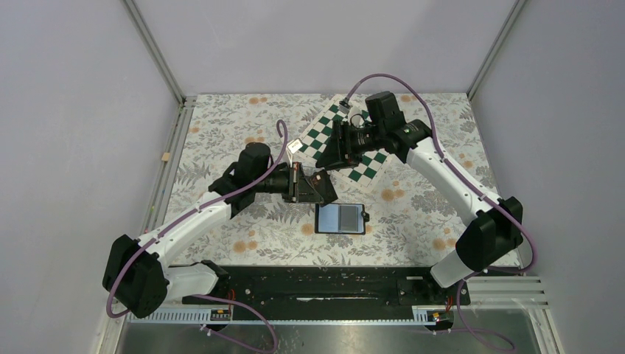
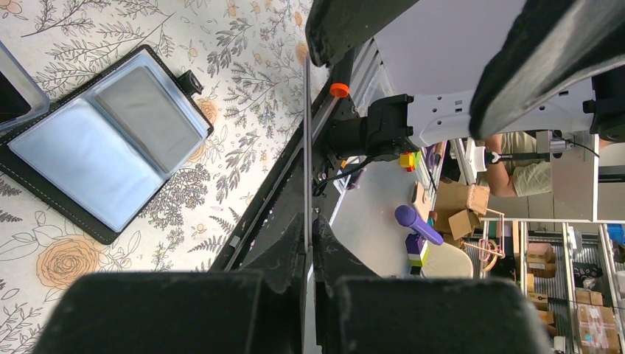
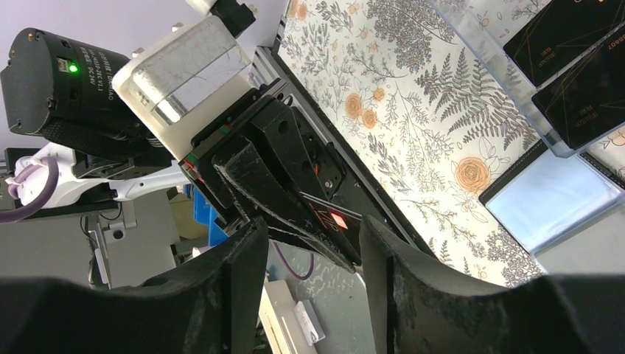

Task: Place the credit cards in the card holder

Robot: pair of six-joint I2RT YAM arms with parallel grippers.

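The card holder (image 1: 340,219) lies open on the table, its clear sleeves up; in the left wrist view the holder (image 2: 88,155) shows a grey card-sized rectangle in one of its sleeves. My left gripper is shut on a thin credit card (image 2: 308,147), seen edge-on and standing out from the fingertips. In the right wrist view, the dark card (image 3: 335,220) sticks out of the left gripper towards my right gripper, which is open. The right gripper's fingers (image 2: 361,29) stand apart near the card's far end; whether one touches it I cannot tell.
A clear tray (image 3: 483,37) with black cards (image 3: 564,40) stands beside the holder, partly under the left gripper. A green-and-white checkered sheet (image 1: 317,136) lies behind, partly under the right arm. The table's right side is free.
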